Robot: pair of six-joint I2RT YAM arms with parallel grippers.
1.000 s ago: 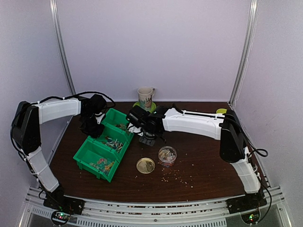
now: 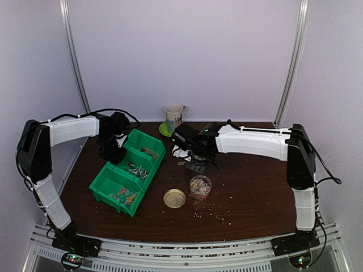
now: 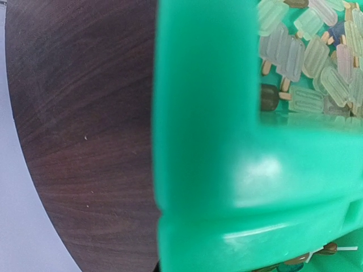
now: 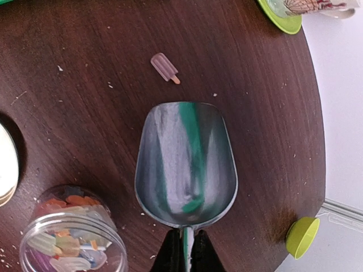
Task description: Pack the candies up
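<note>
My right gripper is shut on the handle of a metal scoop [image 4: 187,164]; the scoop's bowl has no candy in it. On the bare table just beyond its lip lies a pink popsicle-shaped candy [image 4: 165,67]. A clear jar [image 2: 200,187] holding mixed candies stands uncovered near the scoop, with a gold lid [image 2: 174,198] beside it. Over at the green divided box [image 2: 101,190], my left gripper [image 2: 117,159] is shut at the outer wall, its fingertips mostly hidden. Popsicle candies [image 3: 309,56] fill one compartment; the other compartments hold small candies too.
Behind the scoop, a patterned mug [image 2: 174,115] stands on a green saucer [image 2: 165,130]. A yellow-green cup [image 4: 302,237] sits near the table's far right edge. Crumbs [image 2: 210,213] dot the wood in front of the jar. The table's right side is mostly clear.
The right arm has swung to the right with the scoop, away from the green box, so the pink candy now shows on the table. The left arm has barely moved.
</note>
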